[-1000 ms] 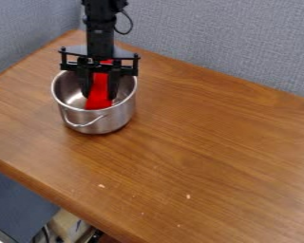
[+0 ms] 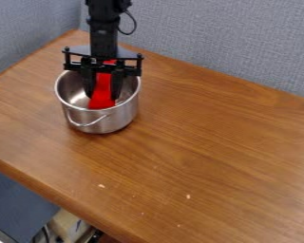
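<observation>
A silver metal pot [image 2: 99, 121] with a wire handle on its front stands on the wooden table at the upper left. A red object [image 2: 102, 91] is inside it. My black gripper [image 2: 102, 78] is over the pot with its fingers reaching down into it around the red object, partly hiding it. Whether the fingers touch or hold the object cannot be told.
The wooden table [image 2: 218, 161] is bare to the right and front. A grey wall [image 2: 231, 38] rises behind it, and a dark area [image 2: 15, 204] lies beyond the table's lower-left edge.
The pot and my gripper are very slightly further to the right than about a second ago.
</observation>
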